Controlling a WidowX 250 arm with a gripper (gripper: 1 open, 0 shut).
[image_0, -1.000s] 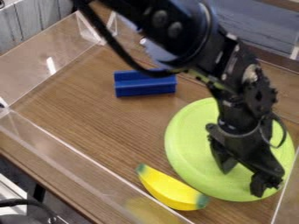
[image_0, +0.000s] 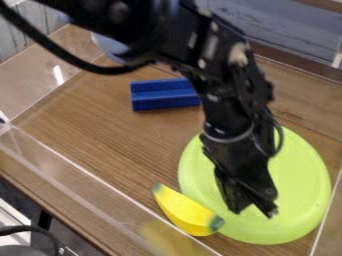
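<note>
My gripper (image_0: 241, 196) hangs low over the left part of a light green round plate (image_0: 287, 200), seemingly shut, with nothing visible between its fingers; the arm hides part of the plate. A yellow toy banana (image_0: 186, 210) with green tips lies at the plate's lower left edge, just left of my fingertips.
A blue block (image_0: 163, 96) lies at the back of the wooden surface (image_0: 94, 140). Clear low walls edge the surface at left and front. The middle left is bare; a cable shows at the bottom left.
My gripper has moved left across the plate toward the banana. The plate has shifted left, and the banana slightly left with it.
</note>
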